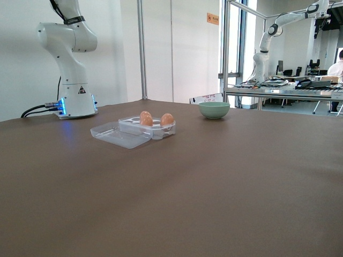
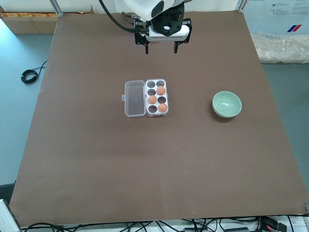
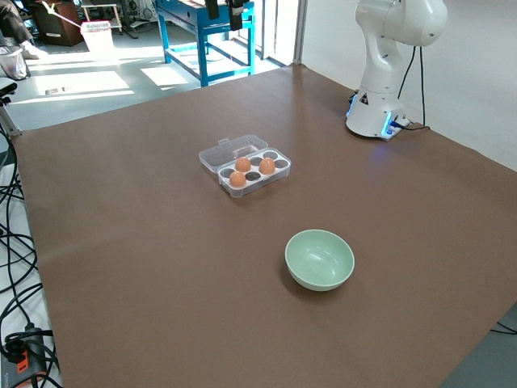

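Observation:
An open clear plastic egg carton (image 2: 157,97) lies mid-table, its lid (image 2: 135,98) folded out to the left in the left view, holding several brown eggs (image 3: 266,166) with some slots empty. A pale green bowl (image 2: 227,104), empty, stands to its right there and nearer the camera in the right view. My gripper (image 2: 161,50) hangs at the far edge, above and behind the carton, apart from both, its two fingers spread open with nothing seen between them; only its fingertips show at the top of the right view.
The brown table (image 2: 159,164) is otherwise clear. Cables (image 3: 16,267) run outside one edge. A coiled cable (image 2: 30,76) lies on the floor beside the table.

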